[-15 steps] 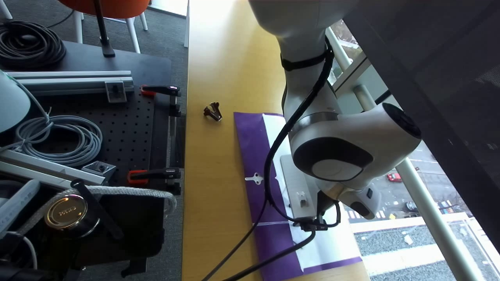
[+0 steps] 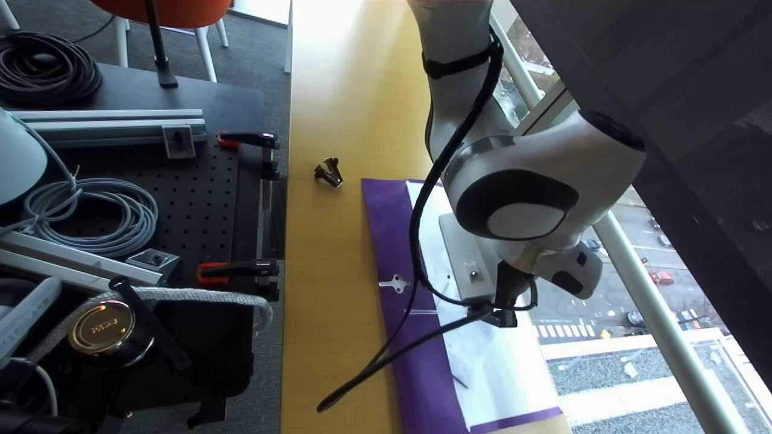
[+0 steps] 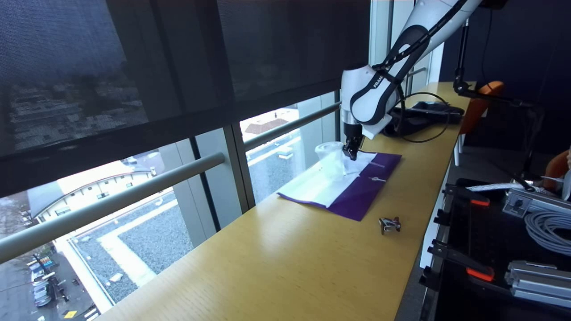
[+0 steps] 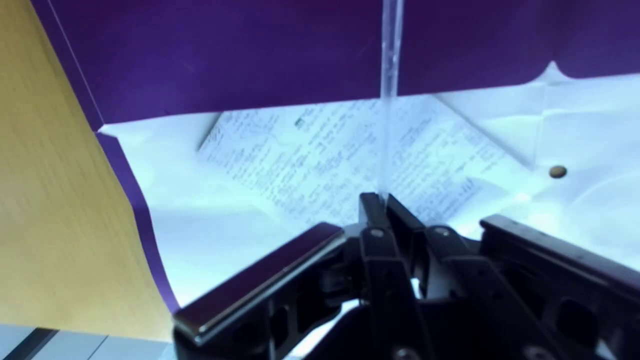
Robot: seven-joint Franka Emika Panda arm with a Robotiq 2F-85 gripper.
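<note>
A clear, narrow strip (image 4: 391, 54) runs from my fingertips across the purple band in the wrist view. My gripper is shut on its near end. Beneath lies a large purple-and-white sheet (image 2: 391, 217), flat on the table along the window side. In the wrist view, a handwritten paper (image 4: 312, 156) shows over its white part, with its upper edge at the purple band. A small brown spot or bead (image 4: 558, 171) is to the right. From outside, the gripper (image 3: 350, 152) hangs low over the sheet; its fingertips are hard to make out there.
A silver key-shaped piece (image 2: 394, 283) lies on the purple band. A dark metallic staple remover (image 2: 330, 172) sits on the bare wooden table (image 2: 325, 253). A window rail (image 2: 651, 318) runs close beside the arm. A translucent, cup-like shape (image 3: 330, 152) stands near the gripper.
The arm has shifted upward in exterior view 1, and the clear strip has moved the same way with it. The cable hanging from the arm has swung. The staple remover stays put.
</note>
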